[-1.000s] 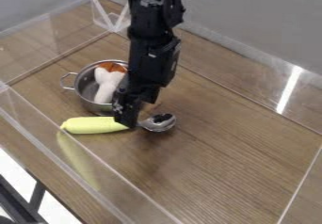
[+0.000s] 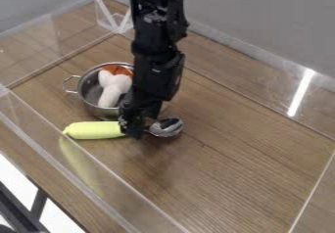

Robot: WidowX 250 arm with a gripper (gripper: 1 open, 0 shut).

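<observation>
The black gripper [image 2: 139, 124] is low over the wooden table, its fingertips beside a yellow-green corn-like object [image 2: 92, 130] and a metal spoon-like piece [image 2: 167, 128]. I cannot tell whether it holds either or how far its fingers are apart. Behind it at left sits a steel pot [image 2: 85, 92] containing white items [image 2: 113, 86] and something orange-red, partly hidden by the arm.
A clear wall or barrier runs along the back and left edges, with a white rack-like item [image 2: 113, 20] at the back left. The table [image 2: 242, 154] is open to the right and front.
The gripper has shifted slightly lower, down toward the table by the yellow-green object and the spoon-like piece. The objects show no clear movement.
</observation>
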